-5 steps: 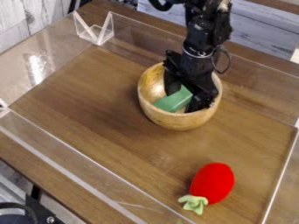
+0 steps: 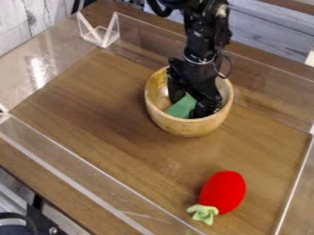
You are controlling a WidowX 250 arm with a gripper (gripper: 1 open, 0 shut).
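Note:
A wooden bowl point(image 2: 170, 117) stands at the back centre-right of the tabletop, holding a green object point(image 2: 182, 107). My black gripper point(image 2: 196, 92) reaches down from the top into the bowl, over and beside the green object. The gripper is open; its fingertips are partly hidden, and I cannot tell whether they touch the object. A red plush vegetable point(image 2: 223, 191) with a pale green top lies apart at the front right.
The wooden table point(image 2: 98, 138) is clear on the left and in front of the bowl. Clear plastic edging runs along its sides, with a clear corner piece at the back left.
My gripper has shifted slightly left within the bowl, and less of the green object shows. The red vegetable has not moved.

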